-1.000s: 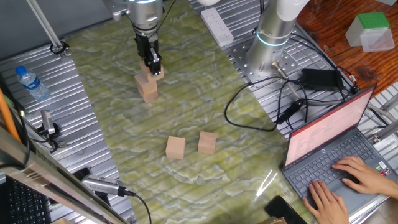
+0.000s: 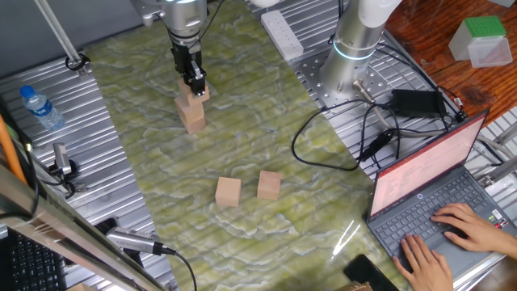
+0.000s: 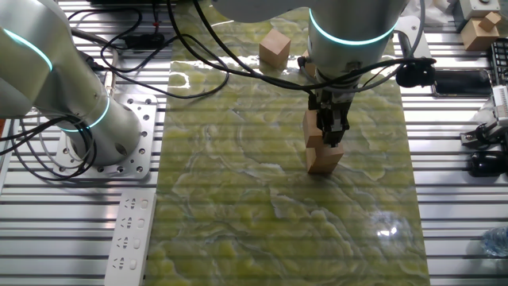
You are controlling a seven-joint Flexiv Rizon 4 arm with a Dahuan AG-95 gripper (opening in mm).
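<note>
A small stack of plain wooden blocks (image 2: pixel 189 111) stands on the green marbled board, its upper block set slightly off the lower. Over it is another wooden block (image 2: pixel 201 92), with my gripper (image 2: pixel 197 87) shut on it. Whether this block touches the stack is hard to tell. From the other side, my gripper (image 3: pixel 334 137) partly covers the wooden blocks (image 3: pixel 322 161). Two loose wooden blocks rest apart from the stack: a left block (image 2: pixel 229 191) and a right block (image 2: pixel 269 185).
The green board (image 2: pixel 266 242) is bare around the blocks. To its right are a laptop (image 2: pixel 436 186) with a person's hands on it, my arm's base (image 2: pixel 343 77) and a black cable. A power strip (image 2: pixel 282 35) lies near the board's edge.
My gripper has shifted slightly to the left in exterior view 1, and the block in it has shifted along. The stack below and the loose blocks have stayed put.
</note>
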